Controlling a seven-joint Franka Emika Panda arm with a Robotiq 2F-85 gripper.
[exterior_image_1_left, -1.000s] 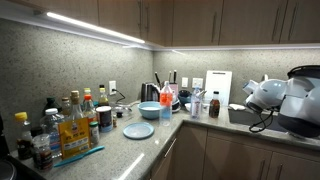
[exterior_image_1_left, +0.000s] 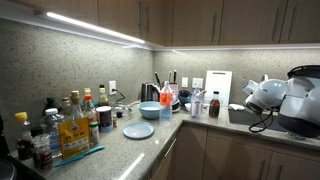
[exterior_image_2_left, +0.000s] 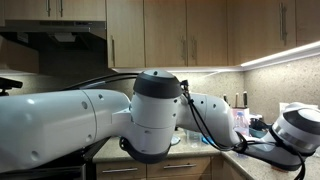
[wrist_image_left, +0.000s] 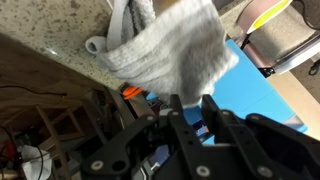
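A pale grey-white cloth (wrist_image_left: 165, 55), blurred in its middle, fills the upper centre of the wrist view, with a loop at its left end. My gripper reaches up from the bottom of that view, its dark fingertips a little apart right at the cloth's lower edge. Whether the cloth lies between the fingers or just beyond them cannot be made out. From outside, the white arm (exterior_image_1_left: 295, 105) stands over the sink area at the right; the gripper itself is hidden in both exterior views.
A blue panel-like thing (wrist_image_left: 265, 95) lies beside the cloth. Bottles (exterior_image_1_left: 75, 130) crowd the left counter near a light blue plate (exterior_image_1_left: 138, 130). A blue bowl (exterior_image_1_left: 150, 110), a clear bottle (exterior_image_1_left: 166, 105) and a dark bottle (exterior_image_1_left: 214, 106) stand near the corner. The front counter is mostly clear.
The arm shifts very slightly at the right side of exterior view 1. The counter objects stay where they were.
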